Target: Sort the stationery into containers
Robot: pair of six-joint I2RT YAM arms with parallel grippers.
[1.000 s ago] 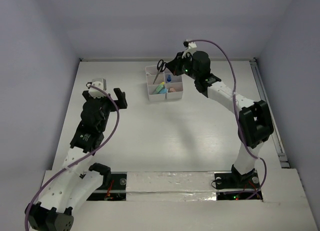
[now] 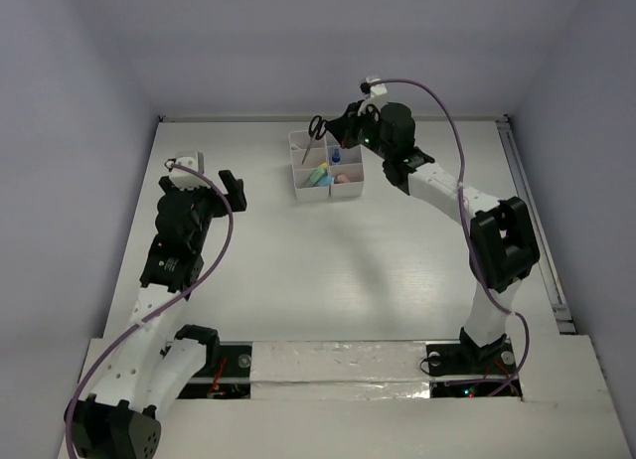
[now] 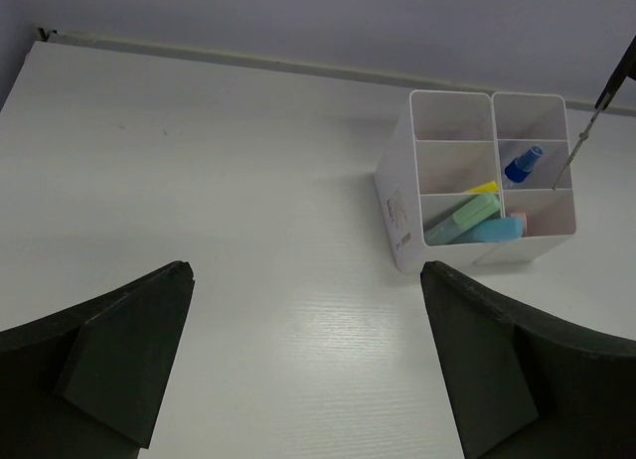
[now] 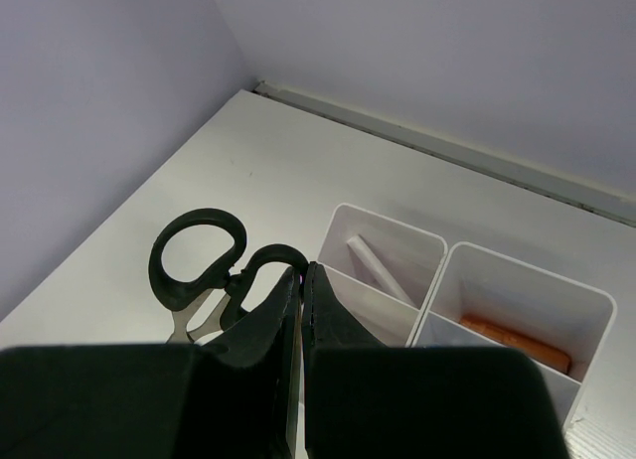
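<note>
My right gripper (image 2: 336, 127) is shut on black-handled scissors (image 2: 317, 130) (image 4: 196, 248), which hang blades-down over the white divided container (image 2: 303, 187) (image 3: 397, 201). Compartments hold a blue-capped bottle (image 3: 522, 164), a green item (image 3: 462, 219), a light blue item (image 3: 492, 230), a yellow item (image 3: 482, 187) and a pink item (image 3: 519, 221). In the right wrist view a white stick (image 4: 378, 268) and an orange-brown item (image 4: 512, 340) lie inside. My left gripper (image 2: 231, 191) stands open and empty, left of the container.
The white table (image 3: 199, 181) is clear around the container and in the middle. Grey walls (image 2: 70, 181) enclose it at the back and sides, with a rail along the back edge.
The right gripper and scissors have shifted slightly toward the left over the container. The left arm has moved slightly to the left.
</note>
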